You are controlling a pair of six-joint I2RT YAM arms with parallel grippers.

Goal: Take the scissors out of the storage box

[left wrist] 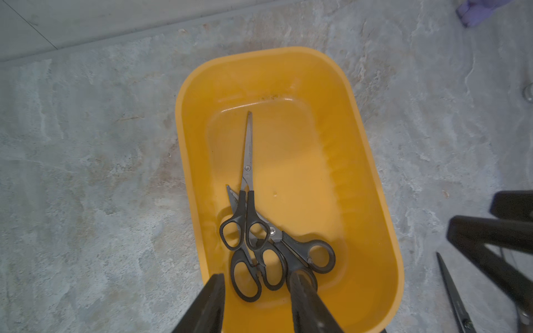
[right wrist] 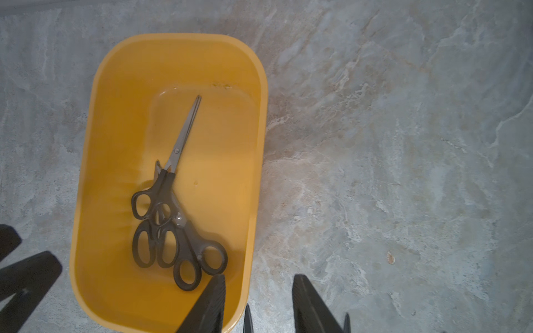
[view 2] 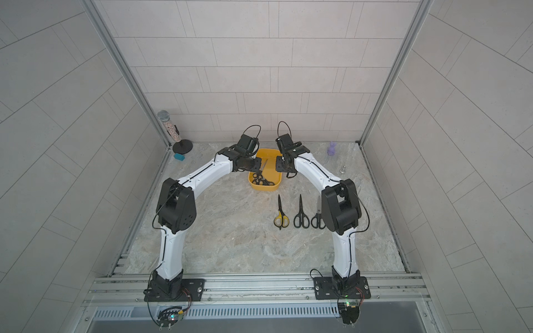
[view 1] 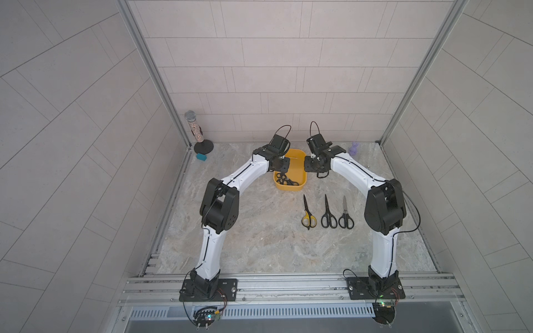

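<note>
Three pairs of black-handled scissors lie overlapping in the near part of the yellow storage box. The topmost pair points its silver blades toward the far end. A second pair has its loops beneath that one, its blades mostly hidden. The third pair lies slantwise with its handles to the right. My left gripper stands open above the box's near end, its fingers apart and empty. My right gripper, also open and empty, hovers at the box's near right edge.
Three scissors lie in a row in front of the box: a yellow-and-black pair, a black pair and a silver-bladed pair. A stand and blue block are back left. The two grippers are close together.
</note>
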